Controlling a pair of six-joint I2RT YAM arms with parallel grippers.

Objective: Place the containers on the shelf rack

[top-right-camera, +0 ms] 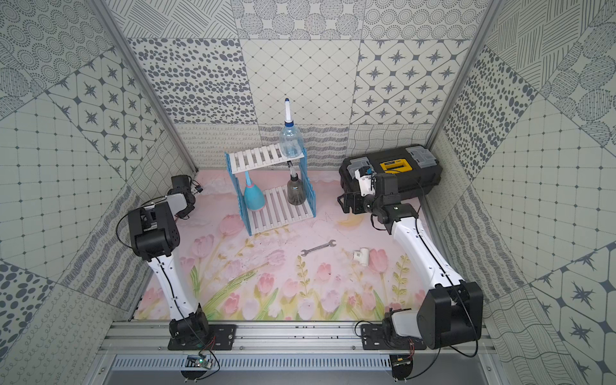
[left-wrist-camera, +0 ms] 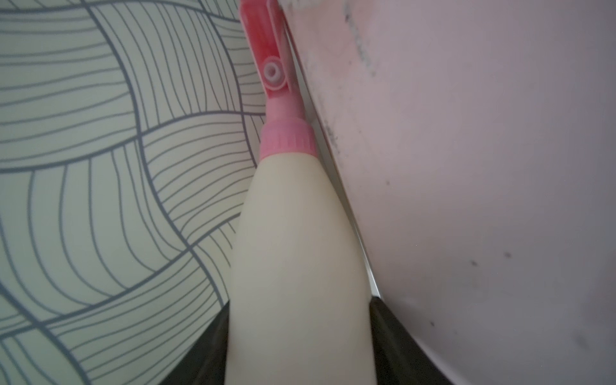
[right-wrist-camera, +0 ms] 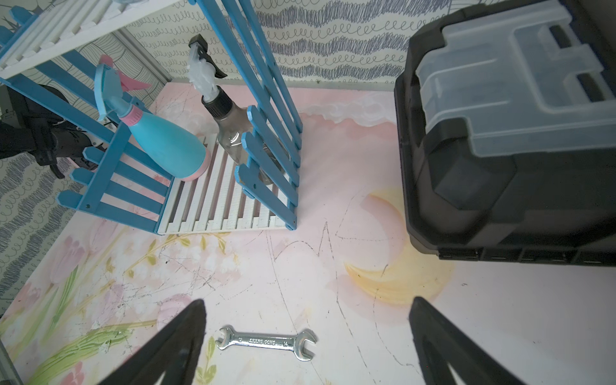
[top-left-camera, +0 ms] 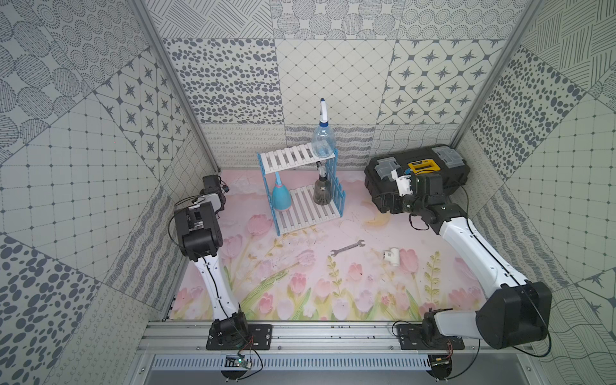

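The cream watering can (left-wrist-camera: 298, 224), a tapered bottle with a pink spray head, stands between the fingers of my left gripper. One finger (left-wrist-camera: 208, 349) lies close along each side; whether they press on it cannot be told. In the overhead views the left arm hides the can in the far left corner. The two-tier shelf (top-left-camera: 282, 160), white slats with blue sides, stands at the back centre. My right gripper is open and empty in front of the toolbox, above the table.
A clear bottle (top-left-camera: 323, 142) occupies the upper tier's right end. Below are a blue sprayer (top-left-camera: 281, 197) and a grey one (top-left-camera: 322, 192). The black toolbox (top-right-camera: 417, 183) stands right, a wrench (top-right-camera: 319, 247) and white pipe fitting (top-right-camera: 361, 257) in front. The upper tier's left is clear.
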